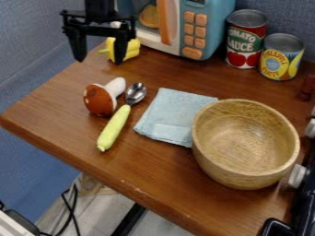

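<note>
My black gripper [99, 41] hangs open at the top left, over the back left of the wooden table [74, 124], beside a yellow object [123, 50]. In front of it lie a red and white toy mushroom [101, 99] and a spoon with a pale yellow-green handle [114, 127]. A folded light blue cloth [172, 115] lies at the centre, next to a wooden bowl [244, 147].
A toy microwave [192, 28] stands at the back, with a tomato sauce can [245, 41] and a yellow-labelled can [282, 57] to its right. Black and white items [299, 198] line the right edge. The front left is clear.
</note>
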